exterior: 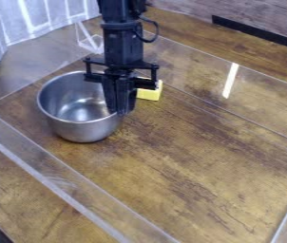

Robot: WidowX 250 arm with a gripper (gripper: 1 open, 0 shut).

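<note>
A steel bowl (76, 119) stands on the wooden table at the left of the camera view. My gripper (120, 102) is lowered at the bowl's right rim, its fingertips partly hard to make out against the bowl. It looks shut; whether anything thin lies between the fingers is not clear. A yellow block (149, 93) lies just right of the bowl, partly hidden behind the gripper.
The wooden table (197, 171) is clear to the right and in front. Clear edges run along the left and right sides, and a pale curtain hangs at the back left.
</note>
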